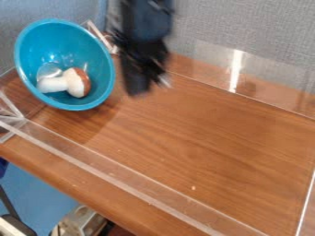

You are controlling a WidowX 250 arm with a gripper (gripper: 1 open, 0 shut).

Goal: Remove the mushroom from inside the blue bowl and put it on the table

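The white mushroom with the orange cap [76, 83] lies inside the blue bowl [105, 66], its pale stem pointing left and the cap toward the bowl's right side. Right of the bowl, above the table, hangs my dark gripper [146, 81], heavily blurred. It is shut, and its fingers hold no mushroom. A clear gap separates it from the mushroom.
Another pale, rounded item [48, 70] sits in the bowl beside the mushroom's stem. Clear plastic edging [129, 177] runs along the table's front, and a grey wall [252, 41] stands behind. Most of the wooden table [204, 143] is bare.
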